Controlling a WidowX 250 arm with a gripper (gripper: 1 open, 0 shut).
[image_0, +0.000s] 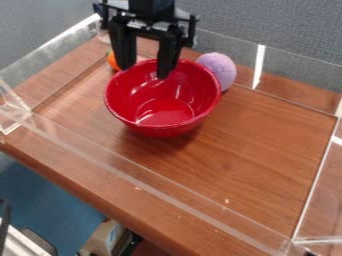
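My black gripper (144, 62) hangs over the back left part of a red bowl (162, 105), its two fingers apart and pointing down, with nothing visible between them. Behind the bowl at the right sits a purple ball (217, 67). An orange object (114, 60) at the back left is mostly hidden behind the gripper.
The wooden tray floor (247, 160) is clear in front and to the right. Clear plastic walls (315, 200) border it.
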